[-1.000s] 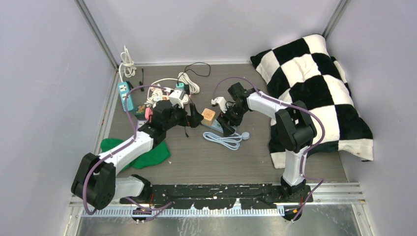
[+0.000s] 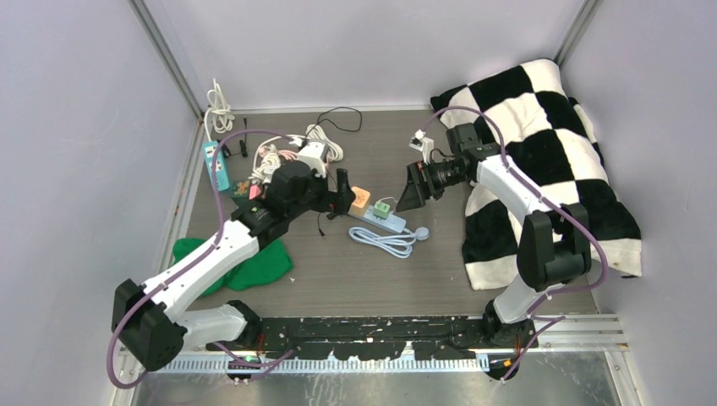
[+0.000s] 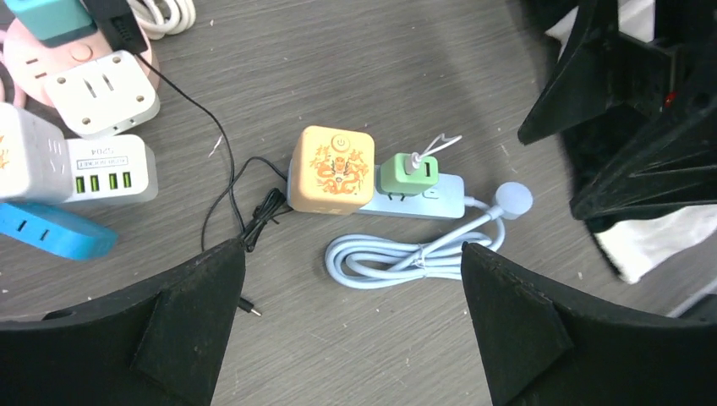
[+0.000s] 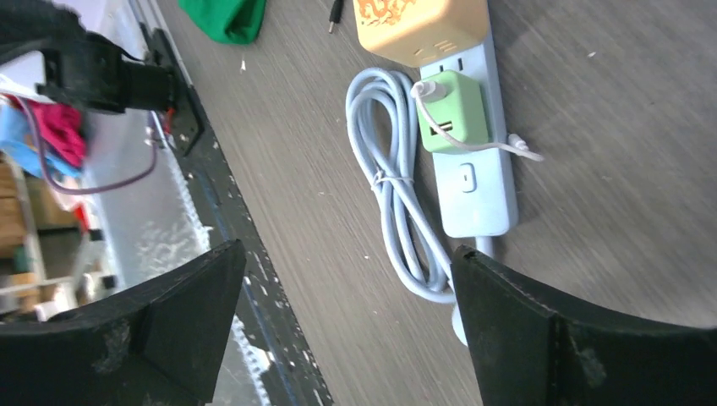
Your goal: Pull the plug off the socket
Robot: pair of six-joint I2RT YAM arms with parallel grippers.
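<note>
A pale blue power strip (image 3: 441, 200) lies mid-table, carrying an orange cube adapter (image 3: 338, 169) and a green plug (image 3: 407, 176). From the green plug's top comes a thin white USB cable (image 4: 475, 145), whose end lies across the strip. My left gripper (image 2: 348, 191) is open, left of and above the orange adapter, with nothing in its grasp. Open and empty too, my right gripper (image 2: 406, 190) hangs to the right of the green plug, apart from it. In the right wrist view the plug and strip sit beyond the parted fingers (image 4: 533, 330).
A coiled blue cord (image 2: 385, 243) lies in front of the strip. Several other sockets, including a white USB one (image 3: 110, 167), and black cables crowd the left. A green cloth (image 2: 262, 266) lies front left, a checkered blanket (image 2: 541, 135) at right.
My right gripper has backed away from around the green plug, up and to the right. The left gripper has risen slightly. The green plug is still on the strip.
</note>
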